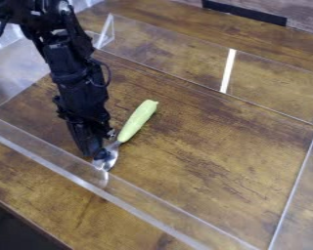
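My black gripper (97, 146) is down low in the left part of the enclosure, its tip beside a spoon-like utensil with a pale green handle (138, 120) and a shiny metal head (106, 159). The handle lies diagonally toward the back right. The fingertips are dark and small in the view; I see nothing clearly held between them, and the gripper looks shut.
Clear plastic walls (186, 229) bound the wooden floor (230, 156) on the front, left, back and right. A white tape strip (227, 70) crosses the back. The middle and right of the floor are clear.
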